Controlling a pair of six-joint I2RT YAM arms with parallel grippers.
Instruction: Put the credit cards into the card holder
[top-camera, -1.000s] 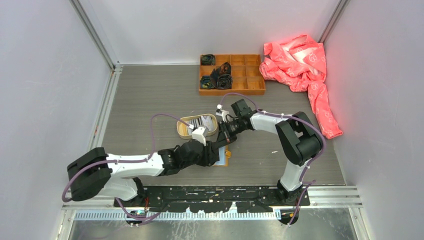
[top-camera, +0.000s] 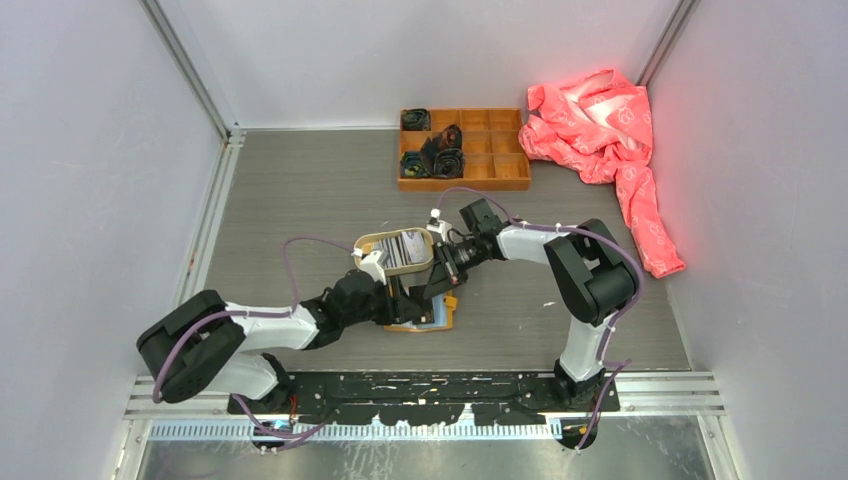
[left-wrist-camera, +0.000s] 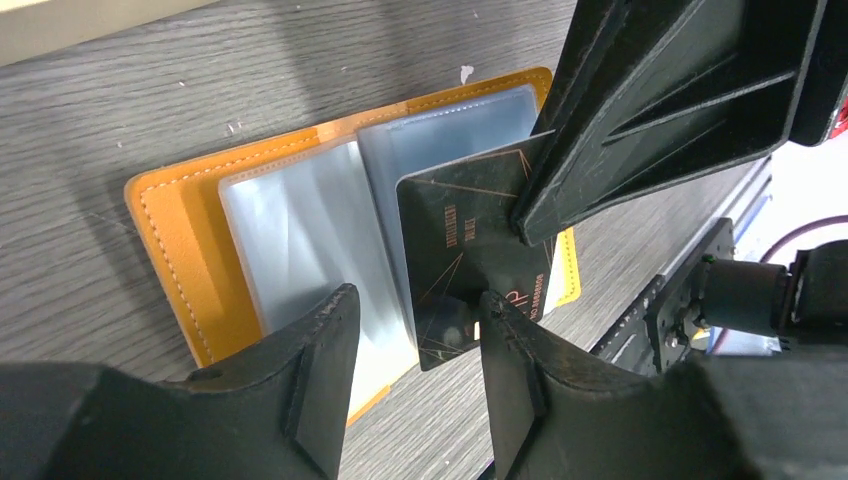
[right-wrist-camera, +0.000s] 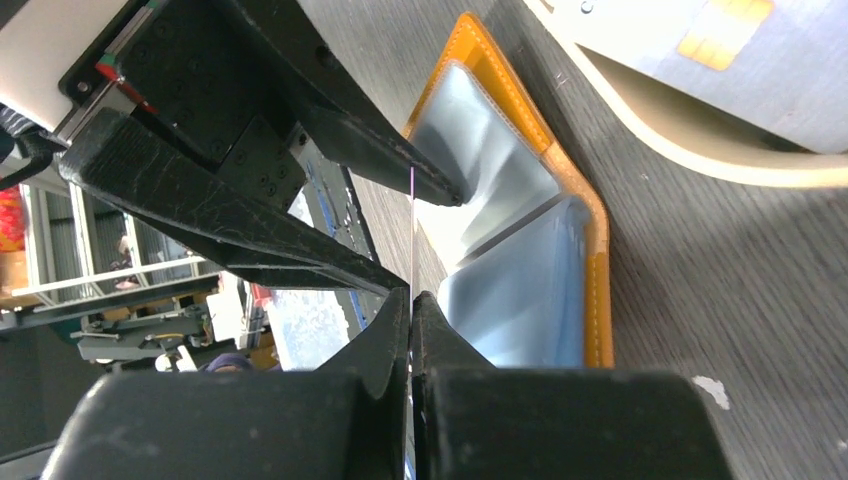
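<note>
The card holder (left-wrist-camera: 186, 256) lies open on the table, orange with clear pockets (right-wrist-camera: 490, 170). A black card (left-wrist-camera: 470, 270) lies over the right pocket in the left wrist view, gripped by my right gripper, which is shut on it; the card shows edge-on in the right wrist view. My left gripper is part open at the holder, its fingertips apart near the card's lower left part. The white tray (top-camera: 362, 258) with more cards (top-camera: 398, 250) sits just behind the holder.
An orange compartment box (top-camera: 495, 150) with dark items stands at the back, and a pink cloth (top-camera: 590, 130) lies at the back right. The table's left and right front areas are clear.
My left gripper has shifted left from where it was a second ago, uncovering more of the holder. The right gripper has stayed nearly still.
</note>
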